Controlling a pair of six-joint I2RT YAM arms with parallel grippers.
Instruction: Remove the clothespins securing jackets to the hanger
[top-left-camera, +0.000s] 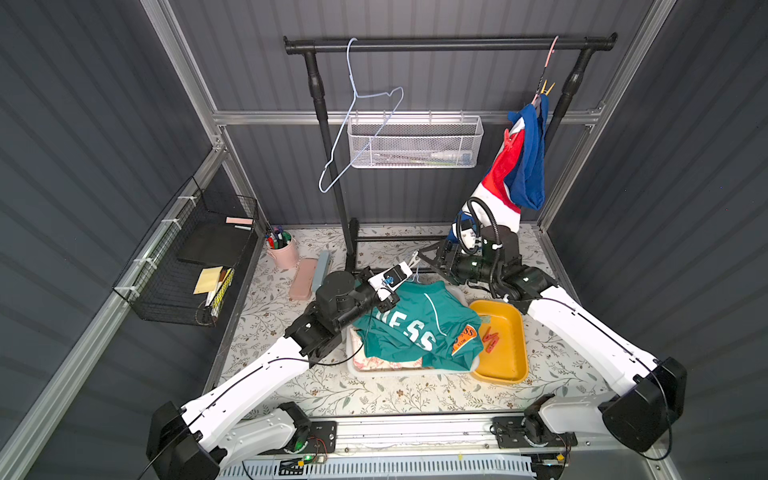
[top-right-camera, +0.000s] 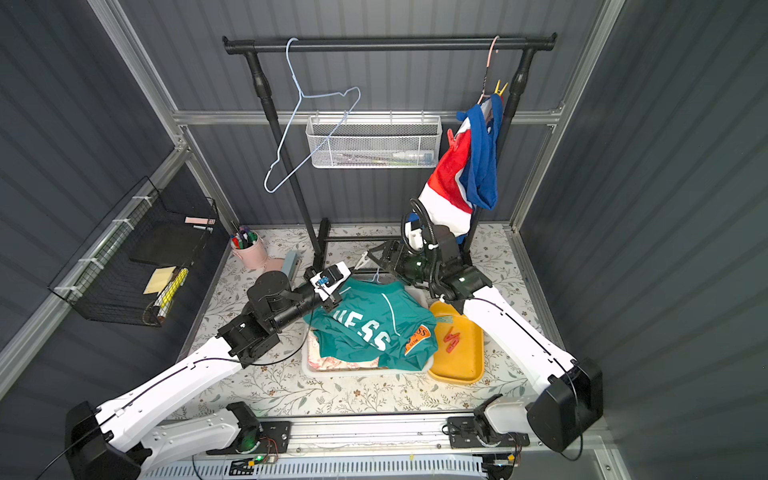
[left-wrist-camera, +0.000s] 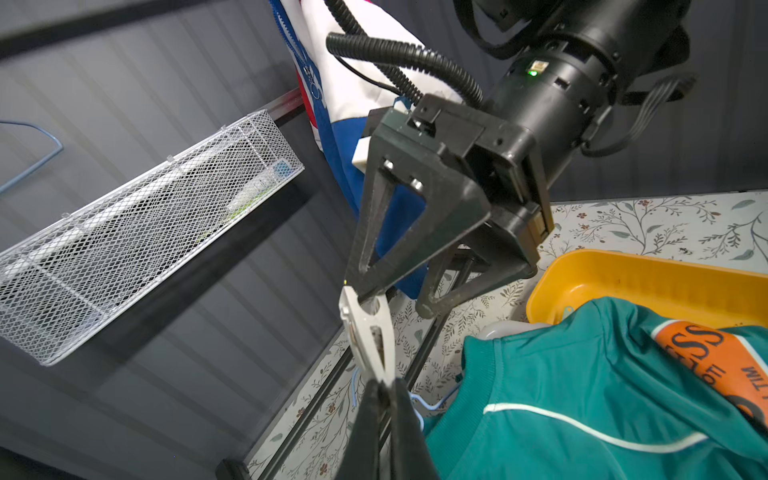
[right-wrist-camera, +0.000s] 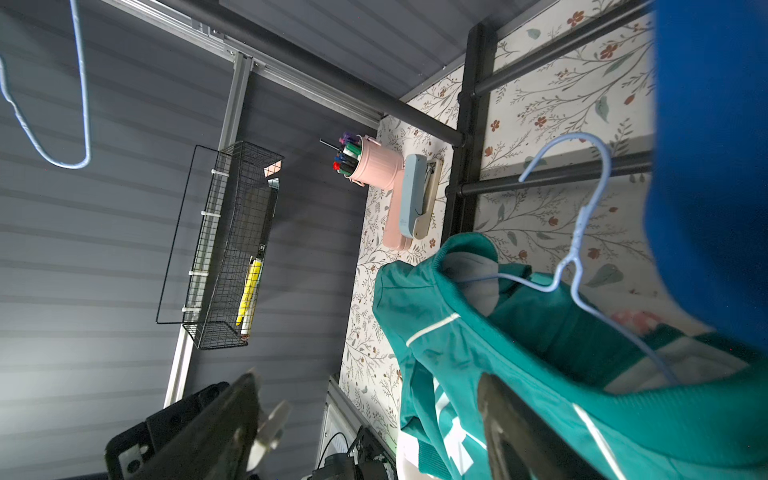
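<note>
A white clothespin (left-wrist-camera: 366, 331) is in the tips of my left gripper, which is shut on it. My right gripper reaches over to the pin's upper end, its fingers part open. A teal jacket (top-left-camera: 416, 320) lies in a bin below, a light blue hanger (right-wrist-camera: 584, 224) in its collar. A red, white and blue jacket (top-left-camera: 528, 160) hangs on the rack at the right, with a red clothespin (top-left-camera: 507, 137) and yellow clothespin (top-left-camera: 547, 88) near its top.
A yellow tray (top-left-camera: 508, 352) with red clothespins sits right of the bin. An empty hanger (top-left-camera: 352, 96) hangs before a white mesh basket (top-left-camera: 376, 160). A pen cup (top-left-camera: 284, 256) and black wire basket (top-left-camera: 168, 288) are on the left.
</note>
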